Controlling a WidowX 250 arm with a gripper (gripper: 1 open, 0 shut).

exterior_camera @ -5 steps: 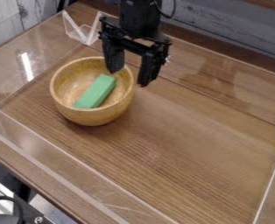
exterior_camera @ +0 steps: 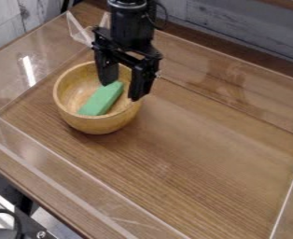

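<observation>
My gripper point(exterior_camera: 123, 77) is a black mechanism hanging from the top centre over the back part of a yellow round bowl point(exterior_camera: 76, 112). It is open, one finger over the bowl's back, the other at its right side. A green elongated object point(exterior_camera: 102, 98) lies in the bowl, tilted diagonally, in front of and below the gripper.
A wide wooden table point(exterior_camera: 212, 149) fills the scene, mostly clear to the right and front. A white wall edge runs along the back right. A black cable point(exterior_camera: 0, 211) lies at the lower left, and a clear object stands at the top left.
My gripper has moved left from beside the bowl's back right to over the bowl. The bowl and green object look unchanged.
</observation>
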